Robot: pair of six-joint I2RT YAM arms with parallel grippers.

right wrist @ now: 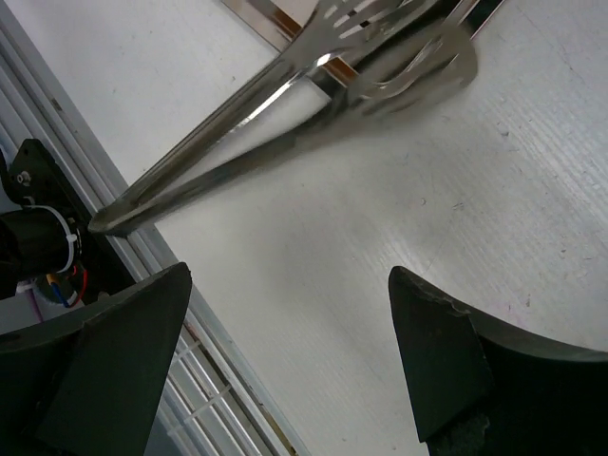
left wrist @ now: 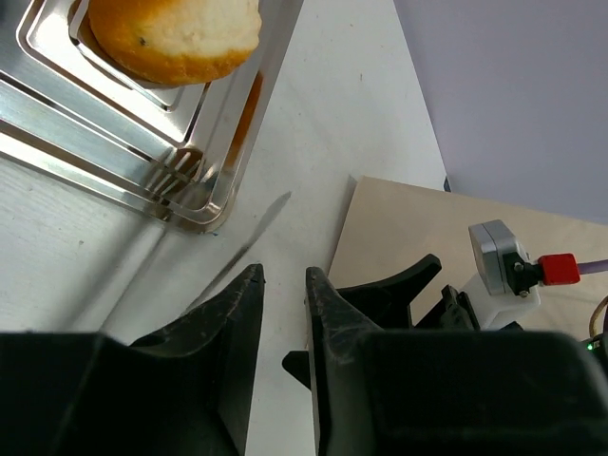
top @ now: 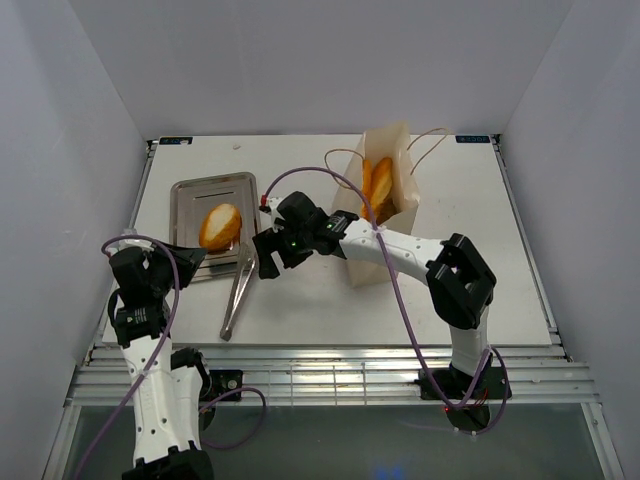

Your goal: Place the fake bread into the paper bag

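Note:
One fake bread [top: 220, 226] lies on the metal tray [top: 180, 205]; the left wrist view shows the bread [left wrist: 171, 38] at its top edge. The paper bag [top: 368, 272] stands open at the right, with bread [top: 381, 185] visible inside. Beside the tray, metal tongs [top: 238, 290] are blurred, their heads by the tray's corner. At the tray's left edge is my left gripper: a narrow gap parts its fingertips, and nothing shows between them. My right gripper is open and empty above the table near the tongs [right wrist: 214, 123].
The right forearm [top: 390, 242] crosses in front of the bag. Two thin handles [top: 428, 145] rise from the bag's mouth. Bare table [top: 300, 315] lies at the front centre, and a metal rail [top: 330, 380] runs along the front edge.

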